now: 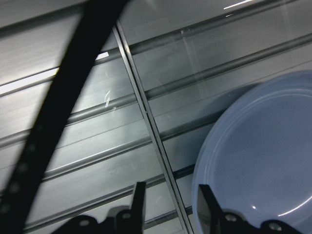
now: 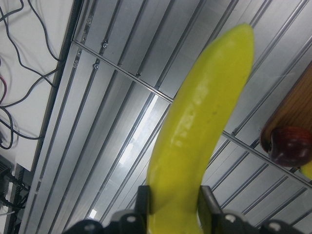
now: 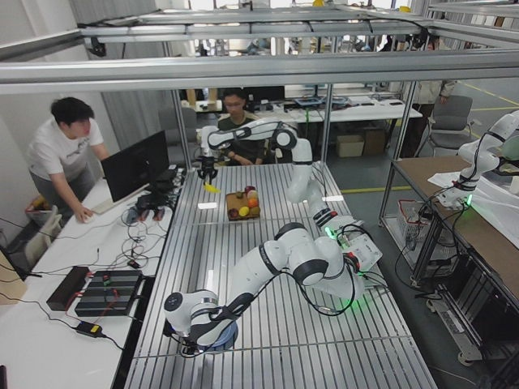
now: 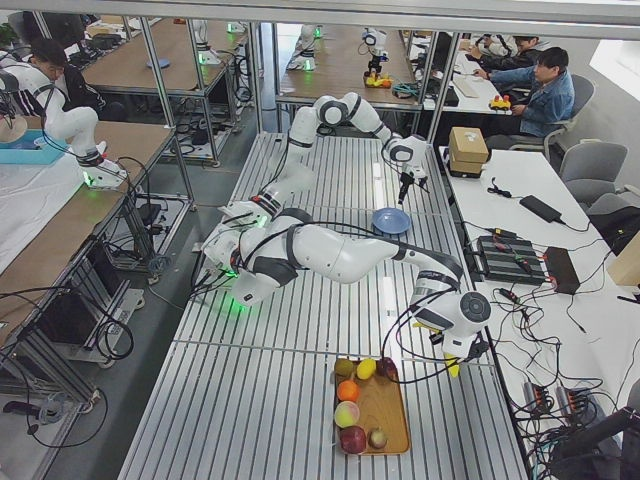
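Note:
A yellow banana (image 2: 197, 122) fills the right wrist view, gripped low by my right gripper, which hangs above the slatted table left of a wooden fruit tray (image 4: 390, 410) in the camera left view. In the left wrist view my left gripper has its fingers apart with nothing between, just over the rim of a blue plate (image 1: 258, 146). The plate (image 4: 390, 222) lies on the table and is mostly hidden behind the left arm in the camera left view. A dark red fruit (image 2: 290, 146) sits at the tray's edge.
Several other fruits fill the tray. The white side desk (image 3: 40, 340) holds a monitor, power units and loose cables along the table's edge. Several people are at the desks. The slatted table between plate and tray is largely bare, crossed by both arms.

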